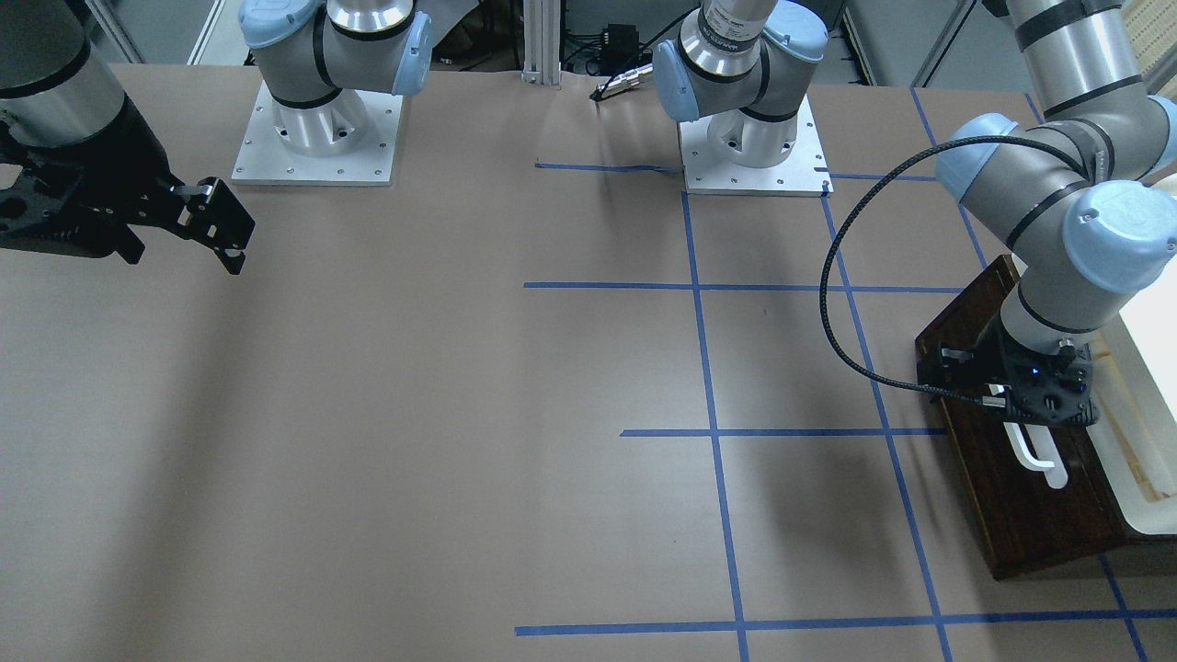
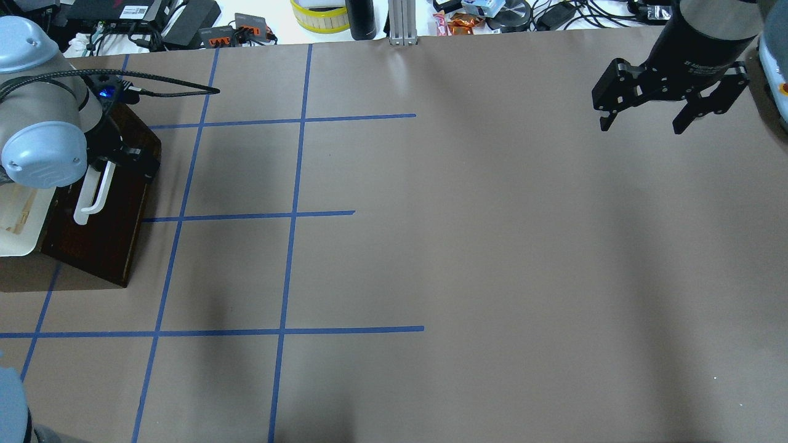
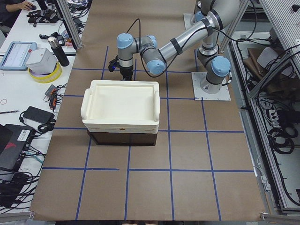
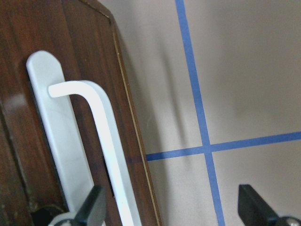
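Note:
A dark wooden box [image 1: 999,519] with a white liner [image 3: 121,104] stands at the right in the front view. On its side is a white handle [image 4: 113,150], seen upright in the left wrist view. My gripper hangs low over that side, open, one finger over the handle's near end and the other over bare floor beside the box; the handle's white bar shows between them. In the top view the gripper body [image 2: 122,151] partly hides the handle and box.
Other arms stand at the back; a second black gripper [image 1: 165,226] is at the left in the front view. The taped floor [image 1: 497,386] between is clear.

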